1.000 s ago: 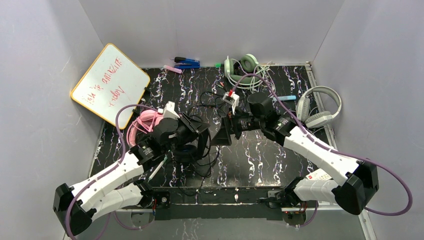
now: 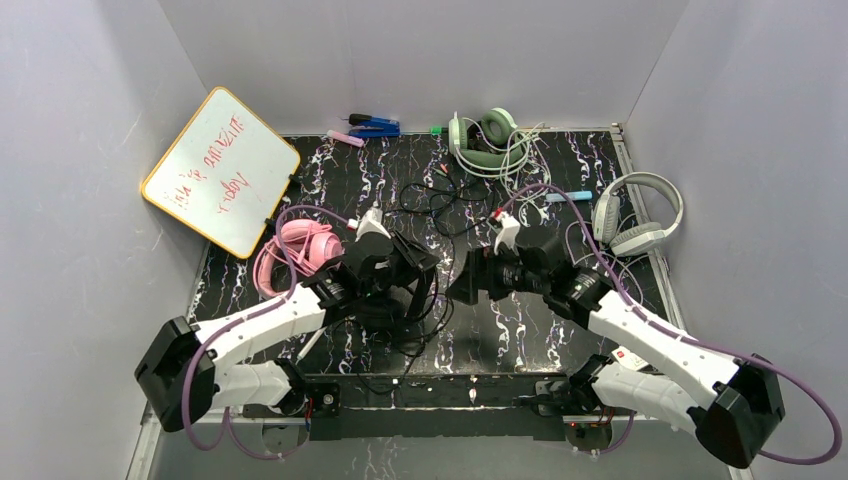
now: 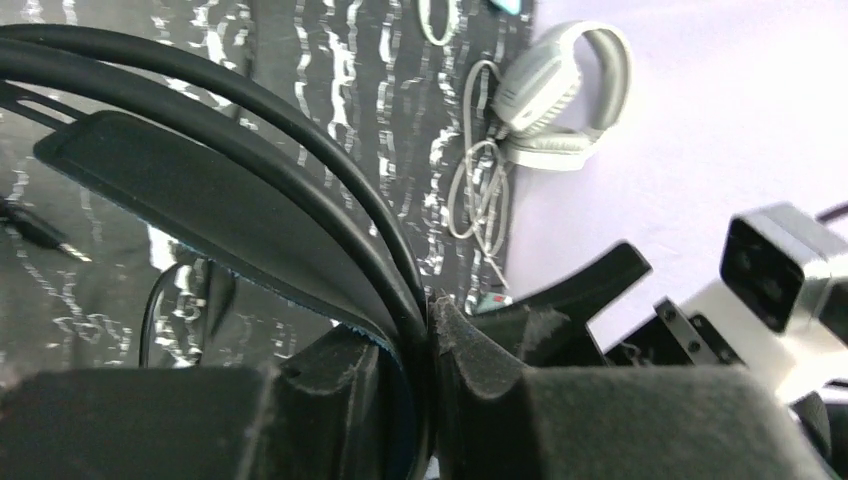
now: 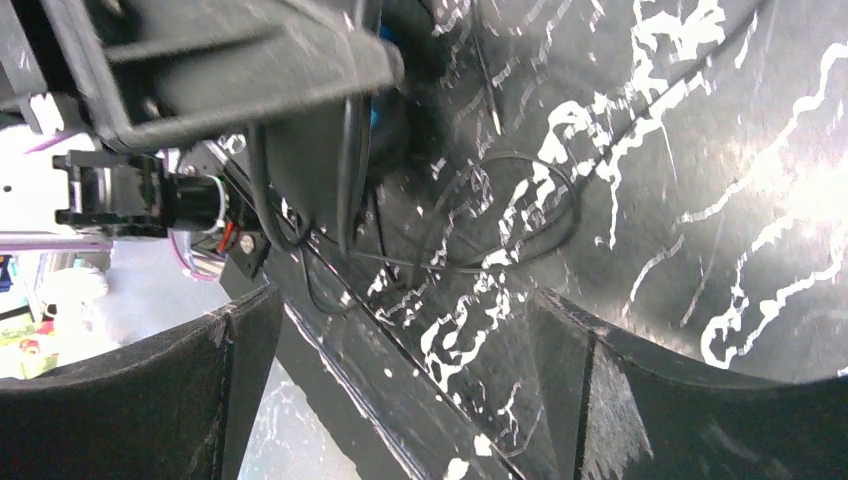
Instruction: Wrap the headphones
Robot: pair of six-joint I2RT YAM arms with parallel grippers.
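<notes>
Black headphones (image 2: 378,312) hang under my left gripper (image 2: 428,268), left of the table's middle. Their curved headband (image 3: 250,200) passes between the left fingers, which are closed against it. Part of the headphones is hidden by the left arm in the top view. The thin black cable (image 4: 575,205) lies in loose loops on the table beside and below them. Just to the right, my right gripper (image 2: 470,287) is open; its fingers (image 4: 610,385) stand wide apart and grip nothing. The cable loops show beyond its fingertips.
Pink headphones (image 2: 268,270) lie at the left, green ones (image 2: 485,158) at the back, white ones (image 2: 640,235) against the right wall. A whiteboard (image 2: 222,175) leans back left. Bare table (image 2: 530,335) shows at front right.
The left gripper has shifted right with the headphones, and its arm has swung. My right gripper has moved right and slightly toward the front, leaving a wider gap from the left one.
</notes>
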